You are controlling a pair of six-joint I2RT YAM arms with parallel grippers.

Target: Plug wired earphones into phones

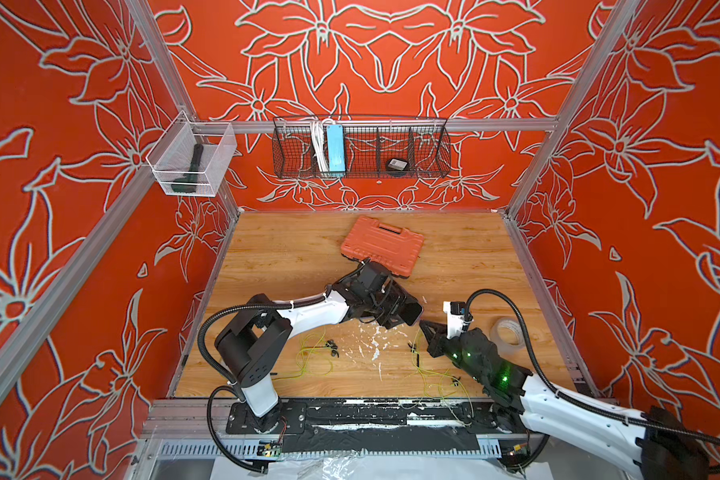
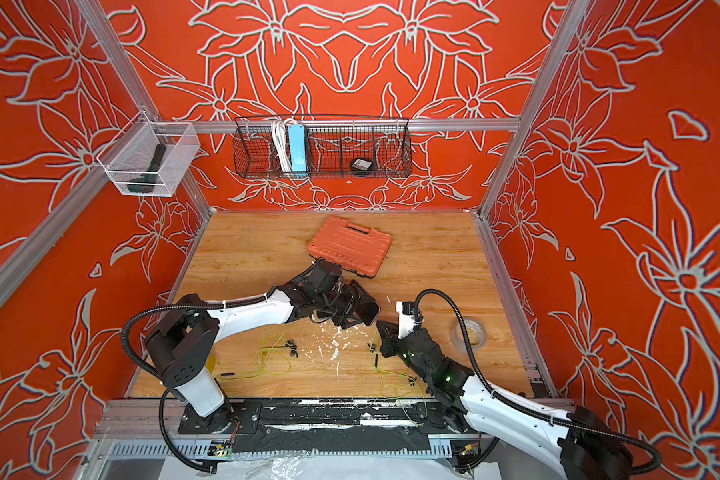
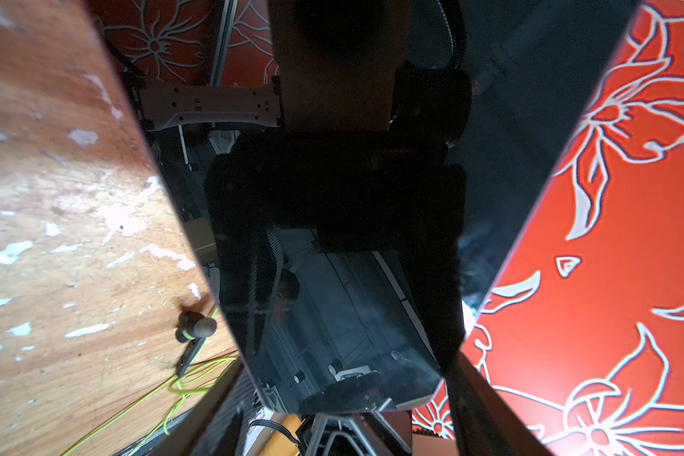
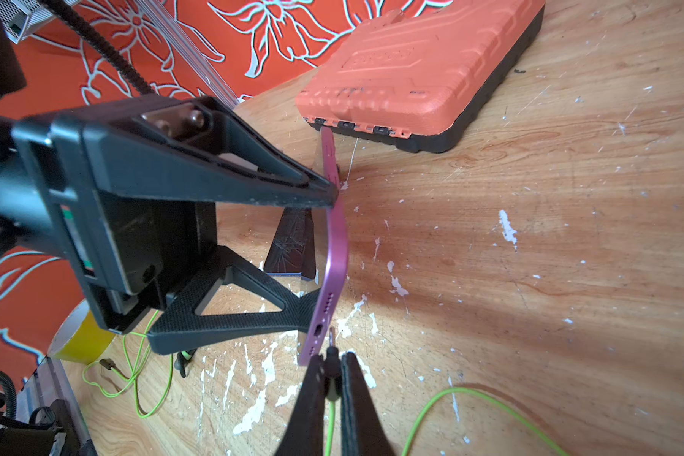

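Observation:
In the right wrist view a pink-edged phone [image 4: 333, 250] stands on edge in my left gripper, which is shut on it. Its dark screen [image 3: 334, 319] fills the left wrist view. My right gripper is shut on an earphone plug [image 4: 332, 357], whose pin points at the phone's bottom edge, close to the port; whether it touches cannot be told. A yellow-green cable [image 4: 330, 425] hangs from the plug. More earphone cables [image 1: 304, 364] lie on the table to the left.
An orange case [image 1: 382, 244] lies at the back of the table. A tape roll [image 1: 508, 332] is at the right. A wire basket hangs on the back wall. The back left of the table [image 1: 264, 240] is clear.

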